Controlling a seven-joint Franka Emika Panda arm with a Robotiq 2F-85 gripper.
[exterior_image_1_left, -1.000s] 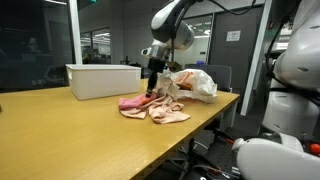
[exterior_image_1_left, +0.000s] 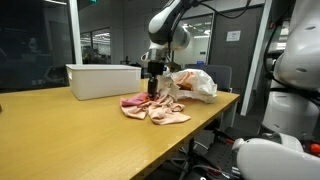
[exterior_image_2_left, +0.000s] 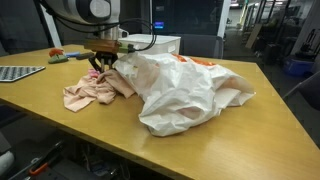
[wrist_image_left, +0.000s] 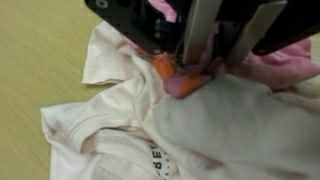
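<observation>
Pale pink cloth (exterior_image_1_left: 168, 112) lies crumpled on the table, with a deeper pink cloth (exterior_image_1_left: 134, 101) beside it. In exterior view 2 the cloth heap (exterior_image_2_left: 92, 92) sits near the left part of the table. My gripper (exterior_image_1_left: 154, 94) points down into the heap. The wrist view shows its metal fingers (wrist_image_left: 203, 25) reaching into folds of cloth, with the gripper partly buried. Something orange (wrist_image_left: 187, 84) shows among the pink folds by the fingertips. Whether cloth is caught between the fingers cannot be made out. Dark printed letters mark the pale cloth (wrist_image_left: 110, 140).
A large crumpled white bag (exterior_image_2_left: 185, 95) stands to the right of the cloth, close to the arm. Behind is a white box (exterior_image_1_left: 103, 81). A grey rack (exterior_image_2_left: 18, 73) lies at the table's far left. Much of the wooden table (exterior_image_1_left: 60, 135) is bare.
My gripper has come down slightly into the cloth, and the arm's wrist has turned a little. The cloth pile has shifted only slightly.
</observation>
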